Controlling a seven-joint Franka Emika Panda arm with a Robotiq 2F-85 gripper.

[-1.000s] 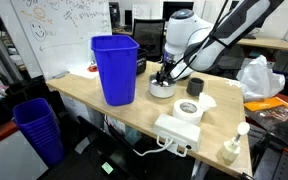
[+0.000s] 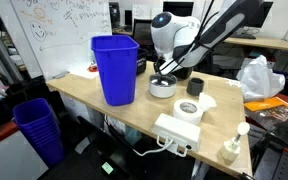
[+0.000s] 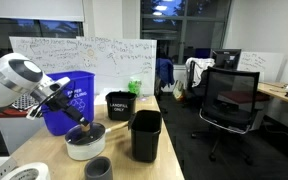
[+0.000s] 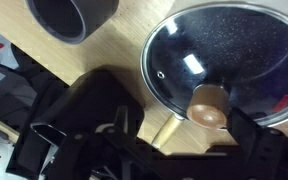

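Observation:
A white pot (image 2: pixel 162 88) with a dark glass lid stands on the table beside the tall blue bin; it also shows as the pot (image 3: pixel 85 147) in exterior view 2. In the wrist view the lid (image 4: pixel 189 60) fills the upper right, its brown knob (image 4: pixel 209 106) facing the camera. My gripper is open over the lid's edge, and the knob appears between its fingers, closer to the right one. Exterior view 2 has the gripper (image 3: pixel 78 117) just above the lid; whether it touches the knob, I cannot tell.
The blue bin (image 2: pixel 115 70) rises close to the pot. A grey cup (image 3: pixel 99 169) and black bins (image 3: pixel 145 136) are near it. A white roll (image 2: pixel 187 110) and white appliance (image 2: pixel 176 132) lie on the nearer table.
The white arm housing has shifted left and tilted over the pot, while the gripper has stayed close above it. The pot and other table objects look unmoved.

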